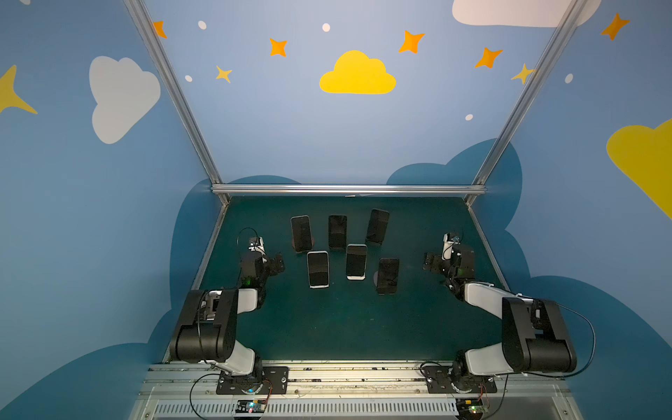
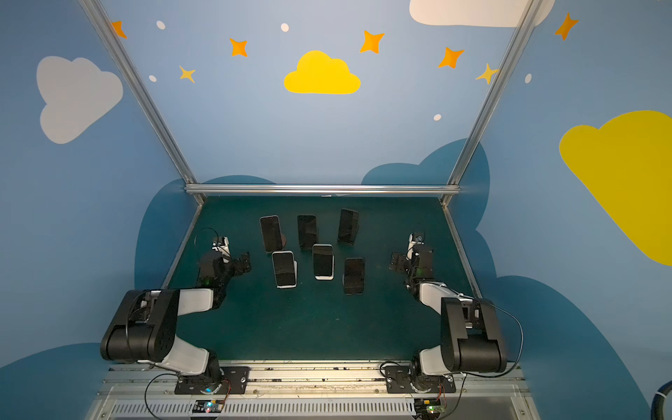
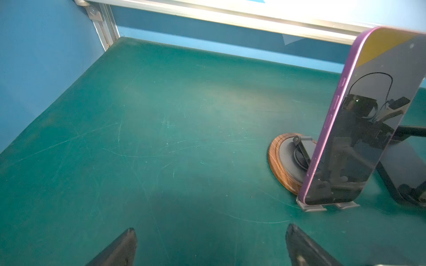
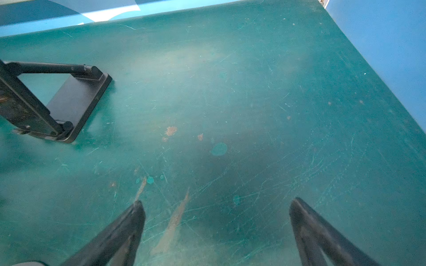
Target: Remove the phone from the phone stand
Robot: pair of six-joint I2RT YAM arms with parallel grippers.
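Several phones rest on stands in two rows at the middle of the green table. In the back row are a left phone (image 1: 301, 233), a middle phone (image 1: 337, 231) and a right phone (image 1: 378, 226). The front row holds a left phone (image 1: 318, 268), a middle phone (image 1: 355, 261) and a right phone (image 1: 387, 274). A purple-edged phone (image 3: 361, 124) leans on a stand with a round wooden base (image 3: 280, 166) in the left wrist view. My left gripper is open and empty, left of the phones. Right of them, my right gripper is open too, nothing between its fingers.
A black stand (image 4: 77, 99) shows at the left of the right wrist view. Blue walls and a metal rail (image 1: 350, 189) bound the table (image 1: 322, 322). Its front part is clear, and free room lies between each gripper and the phones.
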